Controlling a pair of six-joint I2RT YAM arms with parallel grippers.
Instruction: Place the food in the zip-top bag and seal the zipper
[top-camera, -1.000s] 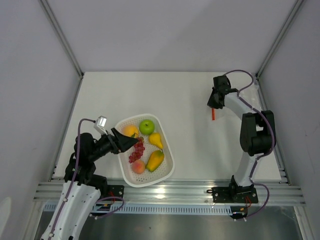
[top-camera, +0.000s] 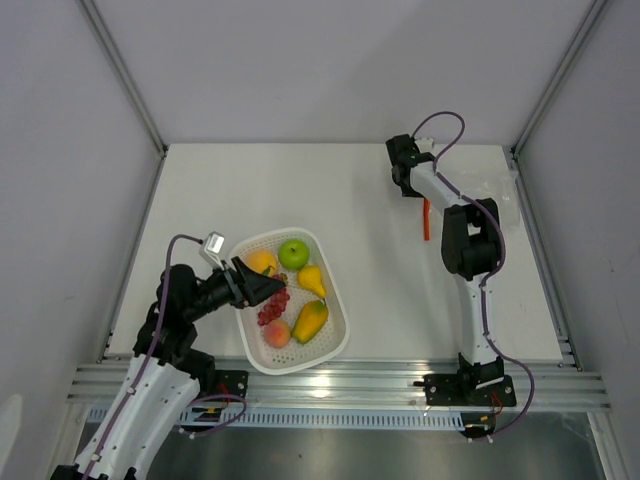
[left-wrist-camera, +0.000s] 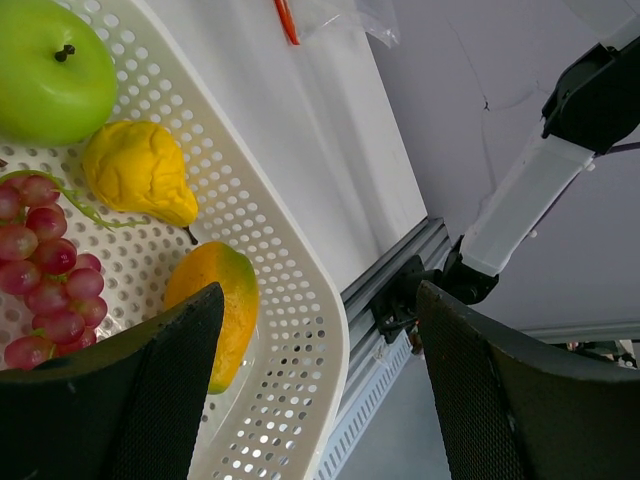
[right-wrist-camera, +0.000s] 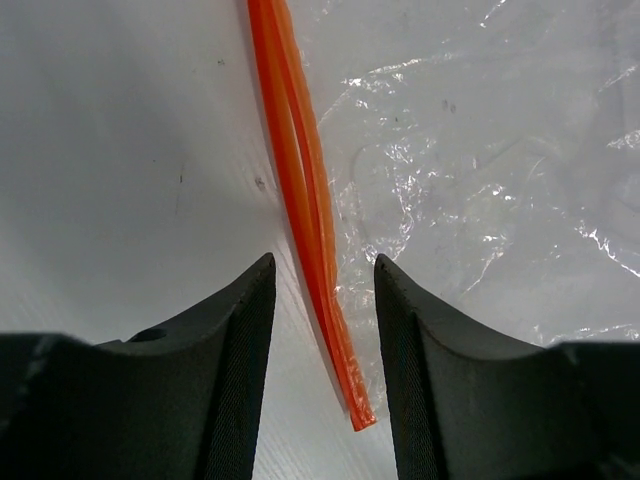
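Observation:
A white perforated basket (top-camera: 335, 330) holds a green apple (top-camera: 293, 254), yellow pear (top-camera: 311, 280), mango (top-camera: 310, 322), peach (top-camera: 277, 333), orange fruit (top-camera: 261, 261) and red grapes (top-camera: 270, 310). My left gripper hangs part open over the basket, empty, above the mango. At the back right, a clear zip bag (right-wrist-camera: 480, 200) lies flat with its orange zipper strip (right-wrist-camera: 305, 180). My right gripper is open just over the zipper strip, nothing visibly held.
The middle and back left of the white table (top-camera: 220, 190) are clear. Side walls and front rail border the work area.
The right arm has swung left and toward the back, uncovering more of the orange strip in the top view. The left arm has shifted very slightly.

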